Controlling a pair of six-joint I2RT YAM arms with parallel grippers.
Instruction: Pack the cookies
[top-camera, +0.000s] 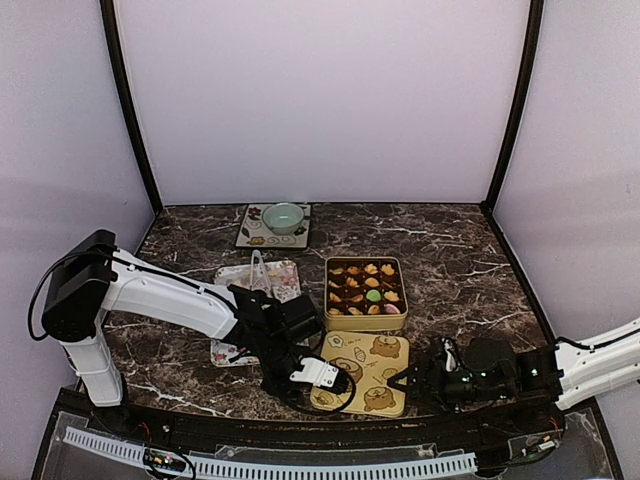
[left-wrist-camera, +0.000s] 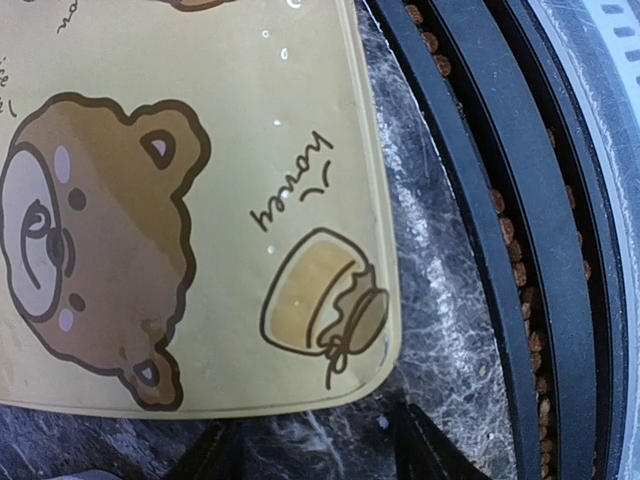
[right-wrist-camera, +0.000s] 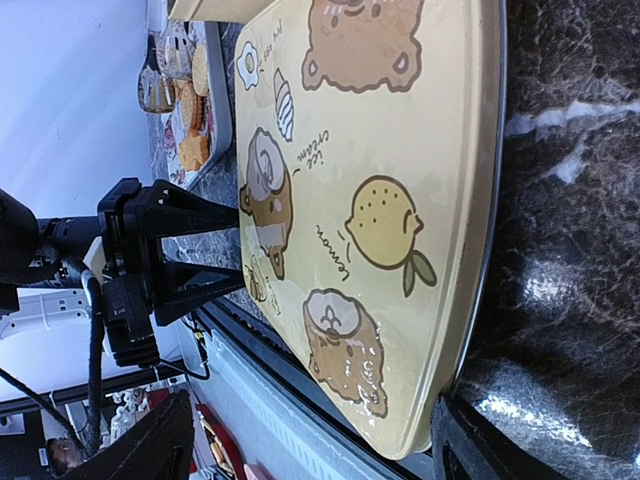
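Note:
A cream lid (top-camera: 372, 362) printed with brown bears lies on the dark marble table, just in front of the cookie tin (top-camera: 366, 322). Several cookies fill the tin's compartments. At the lid's left side my left gripper stands open, its two fingers apart beside the lid's edge; in the left wrist view nothing is between its fingertips. My right gripper is open at the lid's right front corner, one finger (right-wrist-camera: 465, 440) close against the lid's edge. From above, the left arm hides its own fingertips.
Behind the left arm, a patterned tray (top-camera: 285, 272) holds cookies and tongs (top-camera: 261, 270). Farther back, a pale green bowl (top-camera: 283, 217) rests on a printed mat (top-camera: 246, 238). The marble right of the tin is clear. A dark rail (top-camera: 270, 430) borders the table's front.

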